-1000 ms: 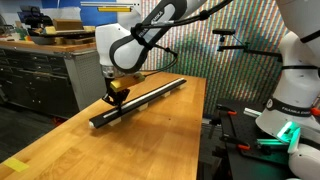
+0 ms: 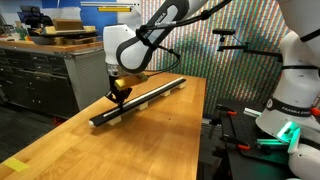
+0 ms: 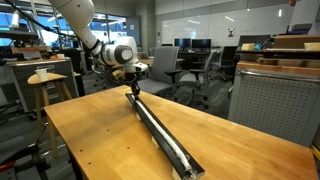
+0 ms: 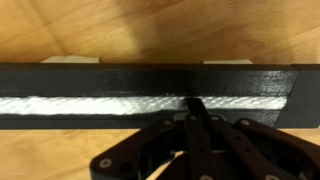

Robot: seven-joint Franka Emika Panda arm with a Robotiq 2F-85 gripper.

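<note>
A long black bar [image 2: 147,98] lies raised on light supports across the wooden table; in the other exterior view the same bar [image 3: 160,138] runs toward the near right. Along its top goes a white strip [image 4: 90,105], which ends short of the bar's right end in the wrist view. My gripper is shut, its fingertips over or on the strip; whether they touch it, I cannot tell. Nothing shows between its fingers. In the first exterior view the gripper [image 2: 121,104] points down at the bar, toward its near-left end.
Bare table [image 2: 130,150] lies in front of the bar, with a yellow patch [image 2: 15,163] at the left. Behind stands a grey cabinet [image 2: 85,75]. A second white arm [image 2: 290,95] is at the right edge, clear of the bar.
</note>
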